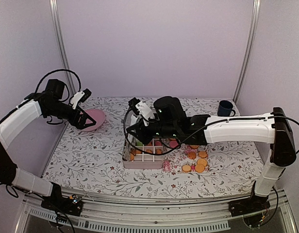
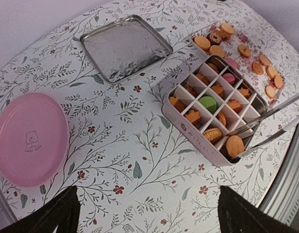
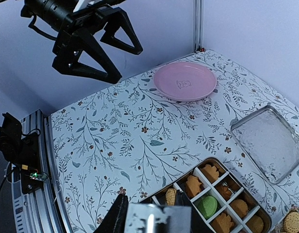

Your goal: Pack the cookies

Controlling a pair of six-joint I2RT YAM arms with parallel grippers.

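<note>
My right gripper (image 1: pixel 135 128) is low over the left part of the divided cookie box (image 1: pixel 143 164), shut on a metal tong-like tool (image 3: pixel 157 218). In the left wrist view the tool's thin metal arms (image 2: pixel 266 145) reach into a corner compartment beside a round cookie (image 2: pixel 235 145); whether they grip it I cannot tell. Most compartments hold cookies, among them a green one (image 2: pixel 207 102) and a pink one (image 2: pixel 229 78). Loose cookies (image 1: pixel 200 166) lie right of the box. My left gripper (image 1: pixel 81 116) hangs open and empty over the left side.
A pink plate (image 2: pixel 30 136) lies at the left, an empty metal tray (image 2: pixel 125 46) behind the box, and a dark mug (image 1: pixel 225 109) at the back right. The table's front left is clear.
</note>
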